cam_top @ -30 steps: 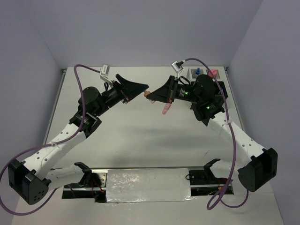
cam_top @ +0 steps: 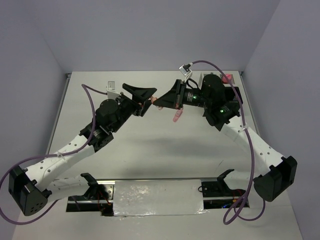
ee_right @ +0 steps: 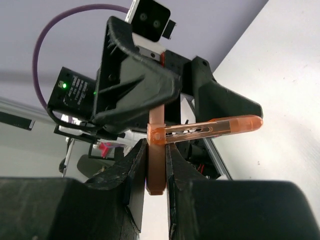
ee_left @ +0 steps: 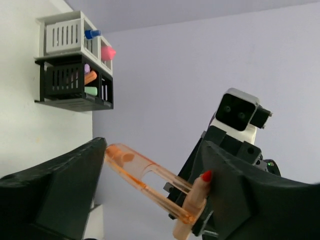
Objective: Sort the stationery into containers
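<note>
An orange pen (ee_right: 156,170) with a clear clip-like part (ee_left: 150,182) angled across it is held above the table centre by my right gripper, which is shut on it. My left gripper is open around the pen's other end, its fingers on either side. A pink item (cam_top: 177,114) lies on the table beneath. At the back right are a white container (ee_left: 62,37) with a blue and a pink item, and a black container (ee_left: 62,82) with purple, orange and green items.
The white table (cam_top: 85,125) is otherwise largely clear on the left and front. Grey walls enclose it at the back and sides.
Over the last second my left gripper has moved in toward the orange pen in my right gripper and down slightly in the top view; the right gripper has shifted slightly.
</note>
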